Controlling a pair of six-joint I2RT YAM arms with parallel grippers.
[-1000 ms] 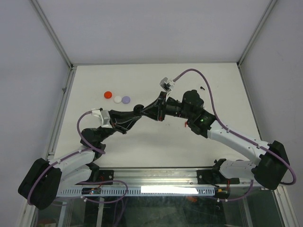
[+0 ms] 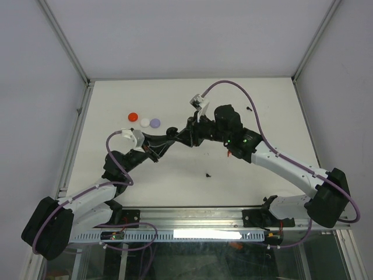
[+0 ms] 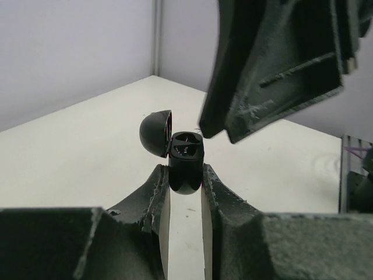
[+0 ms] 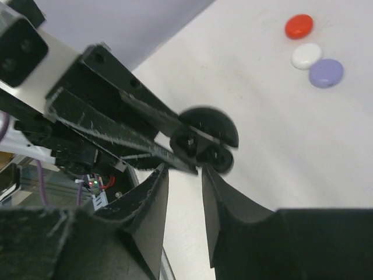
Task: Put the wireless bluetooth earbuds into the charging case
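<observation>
A black charging case with an open lid (image 3: 154, 133) is held at the table's centre in my left gripper, shut on its base; earbud slots or buds show at the top, too dark to tell which. My right gripper (image 2: 186, 137) is beside the case from the right, its dark finger looming over it in the left wrist view. In the right wrist view the case (image 4: 207, 125) sits just beyond the right fingertips (image 4: 211, 192); whether anything is between them I cannot tell.
Red (image 2: 133, 116), white (image 2: 145, 122) and lilac (image 2: 155, 123) discs lie at the back left of the white table. Small dark pieces lie scattered to the right and front. The back of the table is mostly clear.
Both arms have shifted slightly: the right gripper and arm moved a little toward the back, and the left gripper's body turned slightly. The case stays held at the centre.
</observation>
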